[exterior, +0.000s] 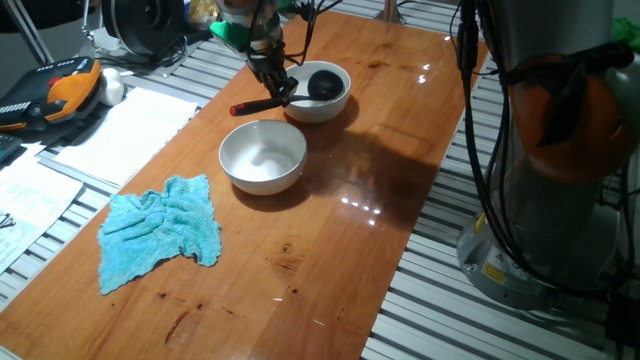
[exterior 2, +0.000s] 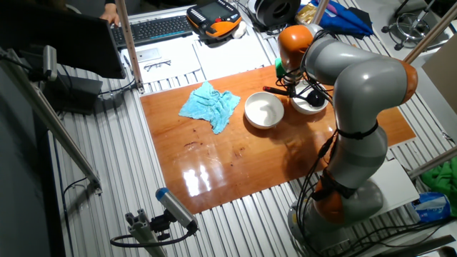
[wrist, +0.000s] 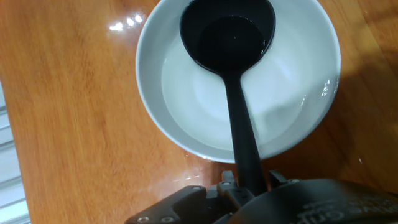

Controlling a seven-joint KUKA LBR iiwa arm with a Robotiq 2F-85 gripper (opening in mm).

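Note:
A black ladle (wrist: 231, 46) with a red-tipped handle lies over the far white bowl (exterior: 318, 112). Its scoop is within the bowl's rim, and the handle extends out past the edge. My gripper is shut on the ladle's handle just outside that rim, though the wrist housing partly covers the fingers. The far bowl seems to contain clear liquid, and a glint shows inside the scoop. Closer to the cloth stands a second white bowl (exterior: 263, 158), which looks empty. In exterior view 2 the ladle (exterior 2: 315, 98) is partly behind cables.
A crumpled turquoise cloth (exterior: 162, 230) lies on the wooden table (exterior: 300, 300) beside the second bowl. Papers (exterior: 128, 140) and an orange-black device (exterior: 48, 92) occupy the side beyond the board. The board's near end is clear.

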